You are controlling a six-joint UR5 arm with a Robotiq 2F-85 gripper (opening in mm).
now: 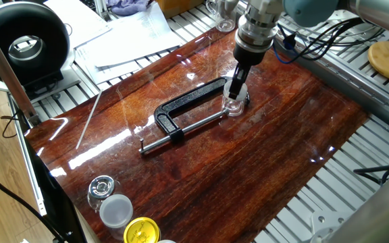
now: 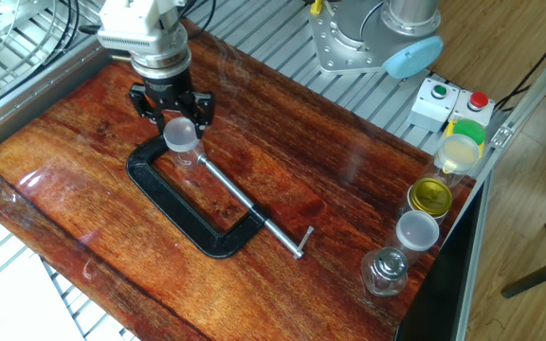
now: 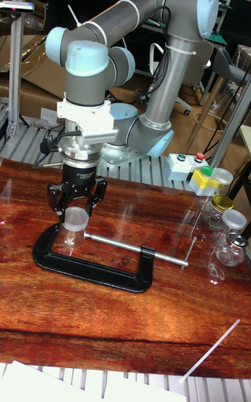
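Note:
A clear jar with a whitish lid (image 2: 181, 134) stands upright at the finger end of a black C-clamp (image 2: 180, 220) lying on the wooden table. The clamp's silver screw (image 3: 126, 246) reaches toward the side of the jar; whether it touches cannot be made out. My gripper (image 2: 182, 123) points down at the jar, its fingers (image 3: 100, 191) spread wide, one to each side of the lid in exterior views 2 and 3. It looks open. In exterior view 1 a dark finger (image 1: 236, 84) overlaps the lid, and the far finger is hidden.
Several lidded jars stand along one table edge, among them a gold-lidded jar (image 2: 430, 197), a white-lidded jar (image 2: 417, 230) and a silver-lidded jar (image 2: 387, 266). A glass mug (image 1: 225, 20) is beyond the table's corner. A thin white stick (image 1: 89, 120) lies apart. Much of the table is clear.

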